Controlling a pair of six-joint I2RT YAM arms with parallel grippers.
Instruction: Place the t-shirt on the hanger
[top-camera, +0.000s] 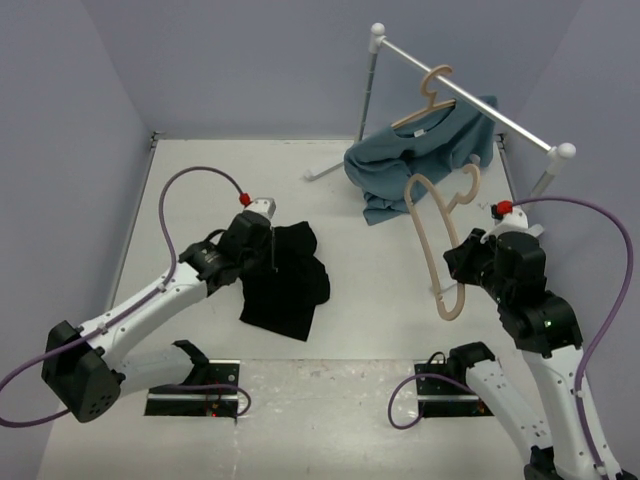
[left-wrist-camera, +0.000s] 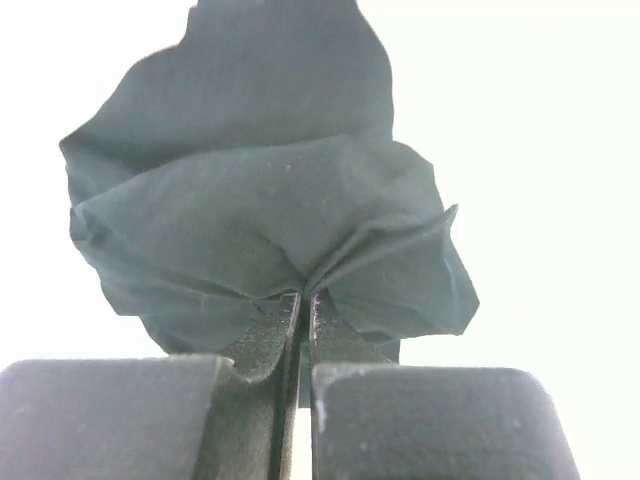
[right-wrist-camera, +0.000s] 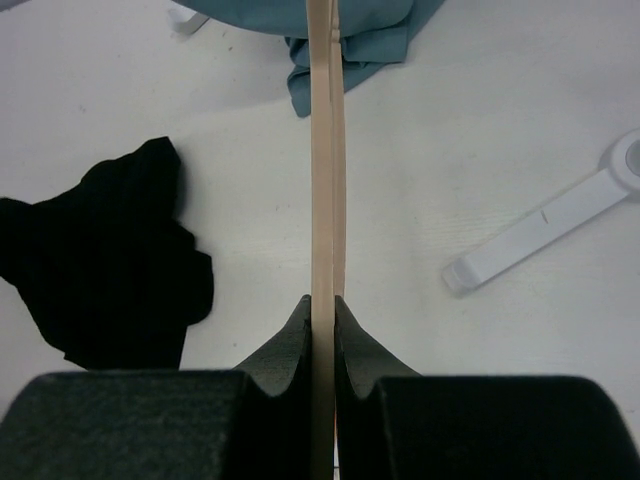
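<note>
The black t-shirt (top-camera: 290, 290) lies crumpled on the white table, left of the middle. My left gripper (top-camera: 272, 265) is down at it; in the left wrist view the two fingers are shut, and folds of the shirt (left-wrist-camera: 270, 220) gather into a pinch at their tips. A bare wooden hanger (right-wrist-camera: 322, 180) is held in the air by my right gripper, whose fingers are shut on its edge. The top view has this hanger to the right of the t-shirt and apart from it, in front of the rack.
A white rack (top-camera: 480, 90) stands at the back right. From its bar hangs a blue-grey garment (top-camera: 400, 165) on another wooden hanger (top-camera: 428, 112). A white rack foot (right-wrist-camera: 540, 235) lies below on the right. Between the t-shirt and the held hanger the table (top-camera: 370, 300) is clear.
</note>
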